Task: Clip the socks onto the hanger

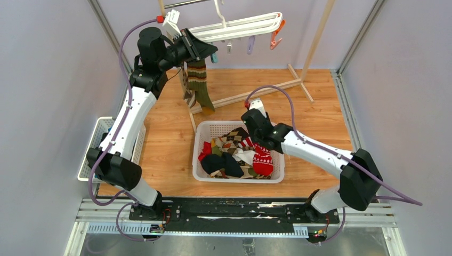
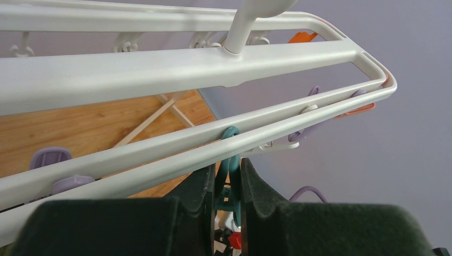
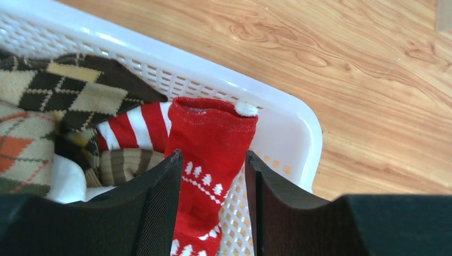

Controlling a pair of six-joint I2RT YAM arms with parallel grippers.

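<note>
My left gripper is closed around a teal clip on the white hanger; both fingers touch the clip. In the top view, a striped green and brown sock hangs below that gripper, with a patterned one beside it; their tops are hidden by the gripper. Over the white basket, my right gripper stands open, nothing between its fingers. A red sock with white trees lies beneath it in the basket, its cuff toward the basket's corner.
More socks fill the basket, among them a dark one and a checked one. Along the hanger's right part hang a purple clip and an orange clip. A second white basket stands at left, partly behind the left arm.
</note>
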